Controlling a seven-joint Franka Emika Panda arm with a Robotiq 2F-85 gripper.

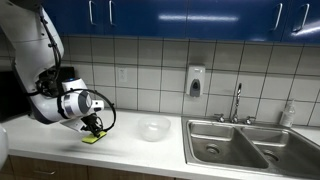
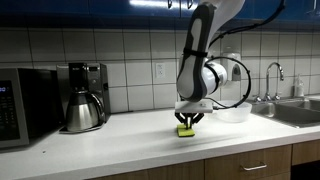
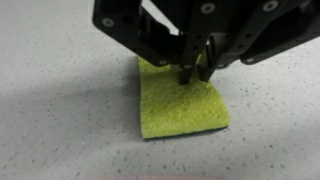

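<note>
A yellow-green sponge with a dark underside lies on the speckled counter. In exterior view 1 the sponge is at the left part of the counter, under the arm. My gripper is right over it, pointing down, its narrow fingertips close together at the sponge's upper face. Some yellow shows between the fingers, but whether they pinch the sponge is unclear. From the other side, the gripper partly covers the sponge.
A clear bowl stands to the right of the sponge, before the double sink. A coffee maker and a microwave stand at the other end. Bare counter lies between them and the gripper.
</note>
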